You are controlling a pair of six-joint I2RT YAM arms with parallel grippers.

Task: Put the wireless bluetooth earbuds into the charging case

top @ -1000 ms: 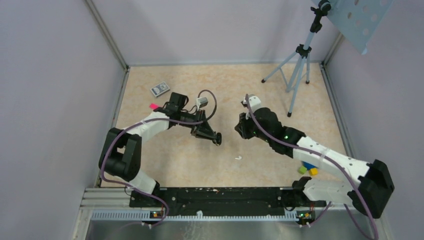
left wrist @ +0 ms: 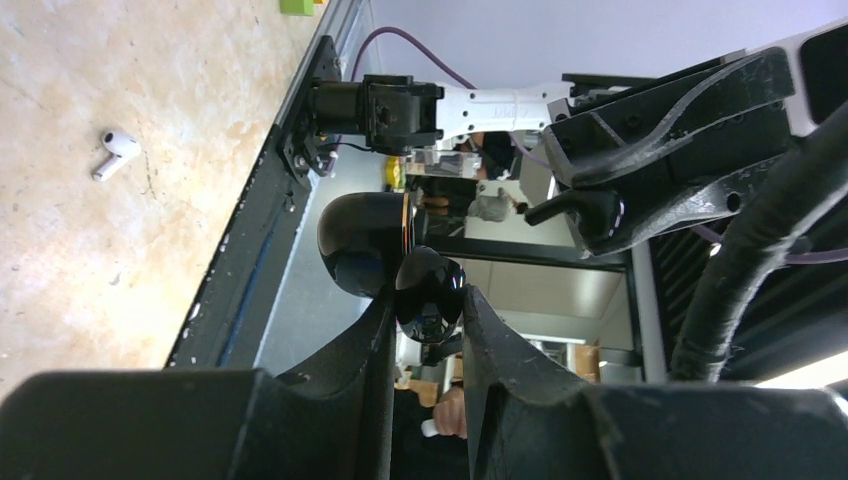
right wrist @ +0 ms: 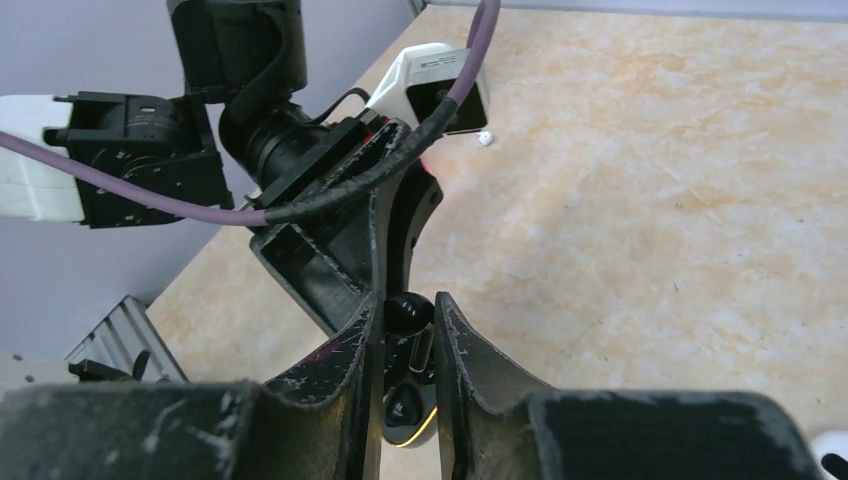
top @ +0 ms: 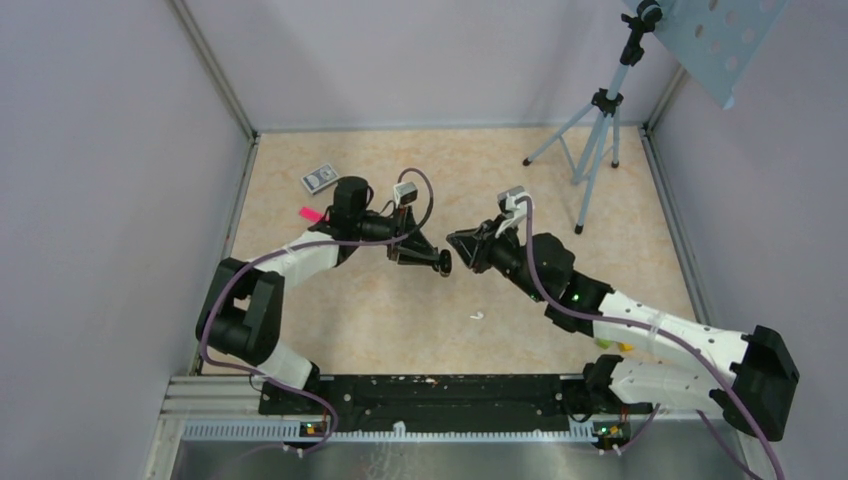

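Observation:
My left gripper is shut on a glossy black charging case (left wrist: pixel 362 240) with a gold line; it is held above the table. In the top view, my right gripper (top: pixel 454 242) is close to the case's far side. Between its fingertips in the right wrist view sits a small glossy black piece (right wrist: pixel 408 312), apparently a black earbud; the case (right wrist: pixel 408 408) shows just below it. In the left wrist view a dark stem-like piece (left wrist: pixel 572 210) juts from the right gripper toward the case. I cannot tell whether it touches. A white earbud (top: pixel 477 316) lies on the table.
A card box (top: pixel 320 178) and a pink piece (top: pixel 310 214) lie at the back left. A tripod (top: pixel 602 100) stands at the back right. Coloured blocks (top: pixel 626 347) lie by the right arm. The table's middle front is clear apart from the white earbud.
My right gripper has moved left, toward the case. The left gripper has shifted slightly right and away from the table's front edge, still with the case.

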